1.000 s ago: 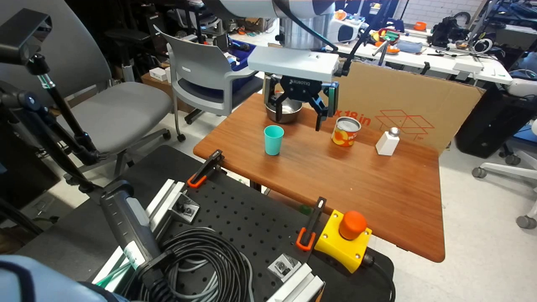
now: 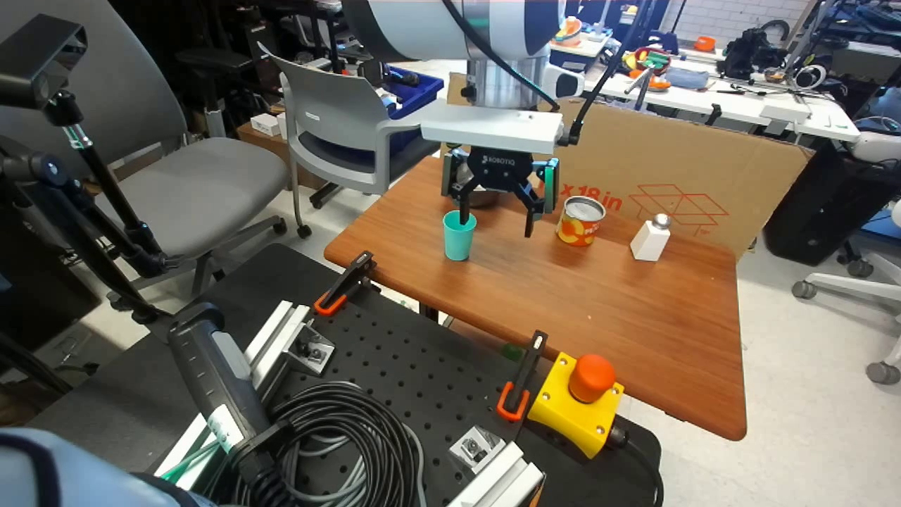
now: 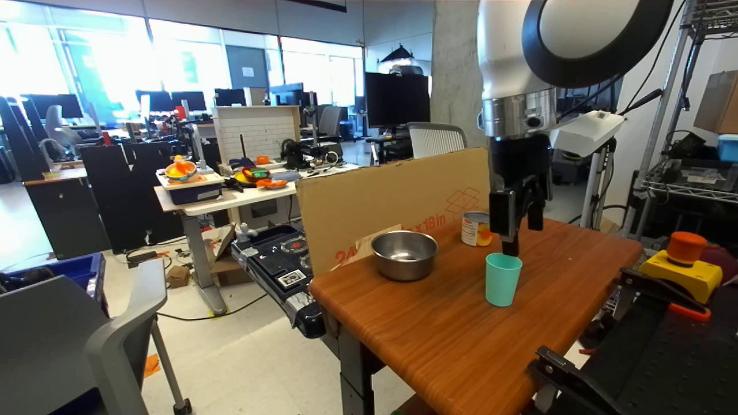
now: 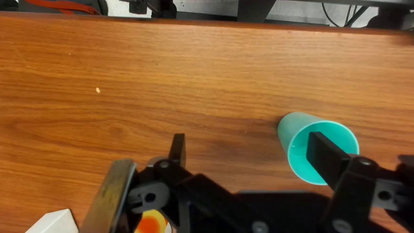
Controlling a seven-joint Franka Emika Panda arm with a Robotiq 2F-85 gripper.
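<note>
A teal cup [image 2: 457, 239] stands upright toward the left front of the wooden table. My gripper [image 2: 495, 228] hangs over the table with its fingers wide apart and nothing between them. One finger overlaps the cup's rim in exterior view 1. In the wrist view this finger [image 4: 327, 157] covers part of the mouth of the cup [image 4: 289, 134], while the other is well to the left over bare wood. Exterior view 2 has the fingers just above and behind the cup [image 3: 502, 283]; whether one touches the rim I cannot tell.
Behind my gripper sits a steel bowl [image 3: 405, 256]. A can with a fruit label [image 2: 581, 221] and a white bottle [image 2: 650, 238] stand farther right, before a cardboard panel [image 2: 718, 169]. The table's front right [image 2: 642, 329] is clear.
My open gripper has come lower, and its left finger now reaches the cup's rim in exterior view 1. The bowl is now mostly hidden behind it. The cup has stayed in place.
</note>
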